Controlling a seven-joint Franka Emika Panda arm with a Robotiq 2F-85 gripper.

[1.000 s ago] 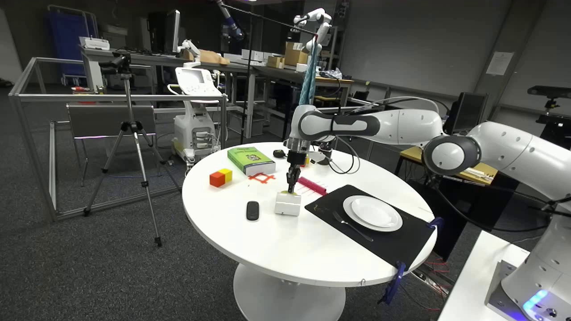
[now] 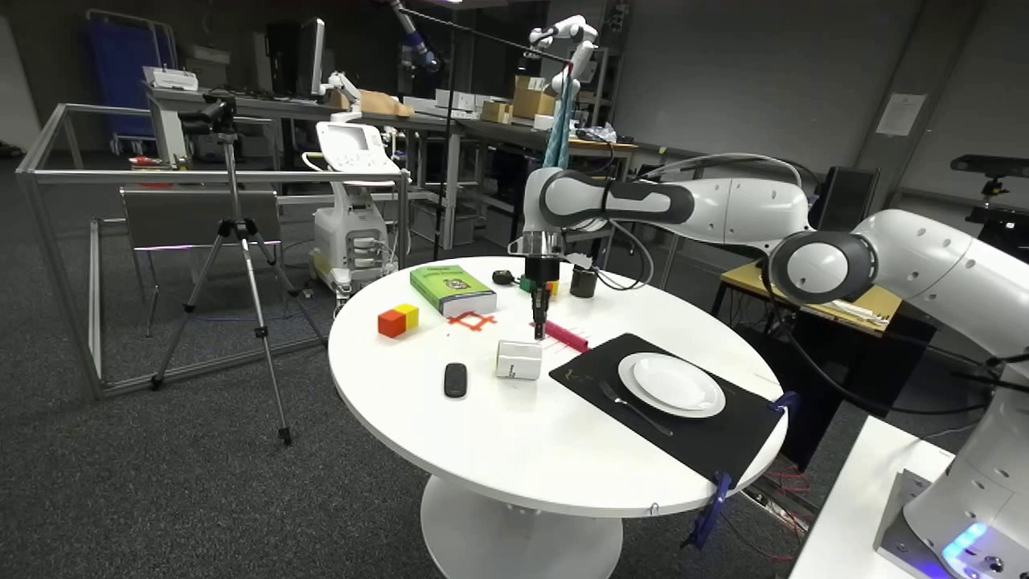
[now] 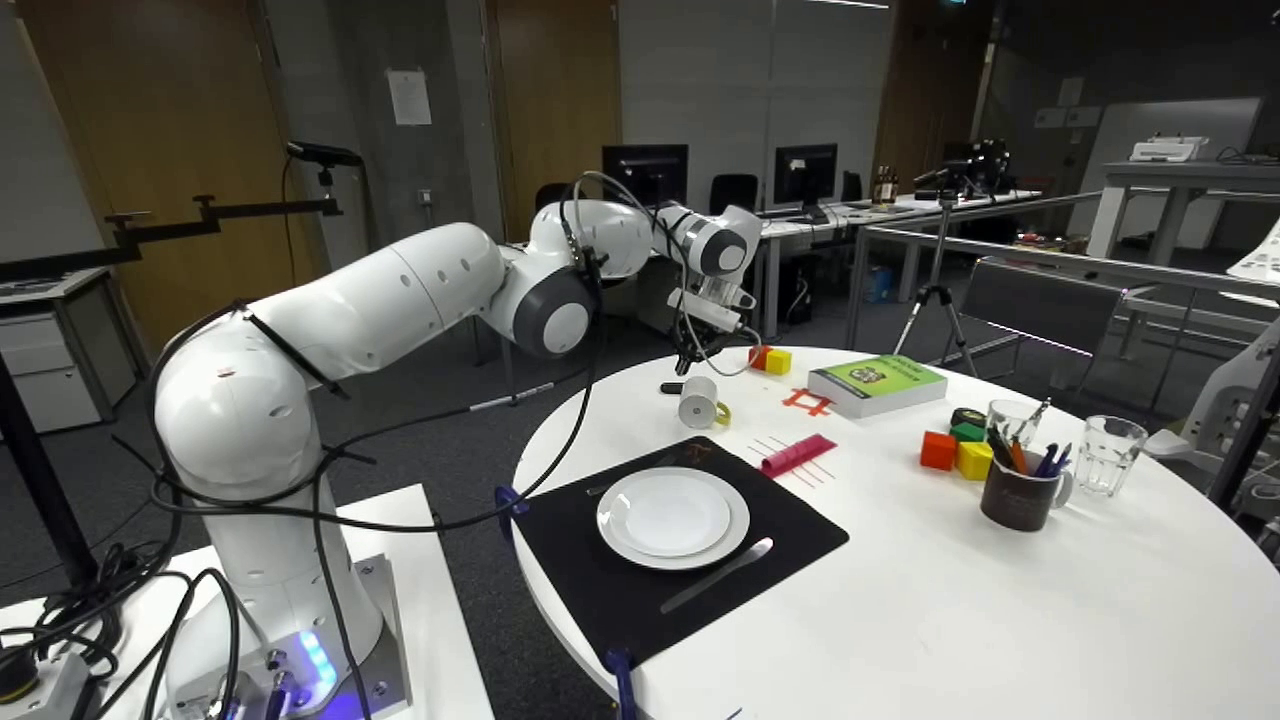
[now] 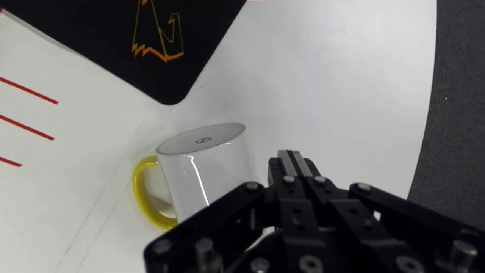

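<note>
A white mug [image 4: 213, 173] with a yellow handle [image 4: 144, 195] lies on its side on the table, its flat base turned toward the black placemat [image 4: 159, 68]. In exterior view 1 the mug [image 2: 518, 360] is left of the placemat. Above it is my gripper [image 2: 540, 330], with clear space between fingertips and mug. In the wrist view the gripper has its fingers together, nothing between them, and covers part of the mug's open end. Exterior view 2 shows the mug [image 3: 698, 403] with its handle toward the pink roll.
A black mouse [image 2: 455, 380] lies near the mug. Plates [image 3: 674, 518] rest on the placemat between a fork and a knife. A pink roll [image 3: 797, 455], green book [image 3: 878, 382], colored blocks [image 3: 777, 360], a dark mug of pens [image 3: 1017, 494] and glasses [image 3: 1108, 456] stand around.
My gripper has risen off the mug and shifted slightly right in exterior view 1.
</note>
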